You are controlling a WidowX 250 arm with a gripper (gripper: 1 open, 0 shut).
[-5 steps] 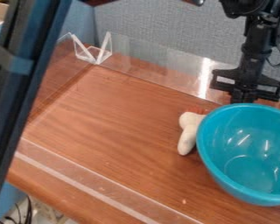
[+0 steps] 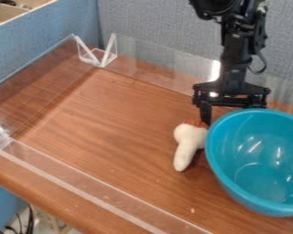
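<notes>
My black gripper (image 2: 219, 104) hangs at the back right, over the rim of a turquoise bowl (image 2: 258, 164), fingers pointing down; it is open, its tips partly low behind the bowl and beside a small orange-topped white plush toy (image 2: 187, 145). The toy lies on the wooden surface (image 2: 100, 137), against the bowl's left side.
Clear acrylic walls with white corner brackets (image 2: 98, 53) edge the wooden surface. A grey padded wall stands at the back, a blue-sided box (image 2: 27, 41) at the left. Cables hang below the front left. The left and middle of the surface are clear.
The gripper has moved left and down toward the toy. The toy has shifted a little left and toward the front; the bowl looks nearly unmoved.
</notes>
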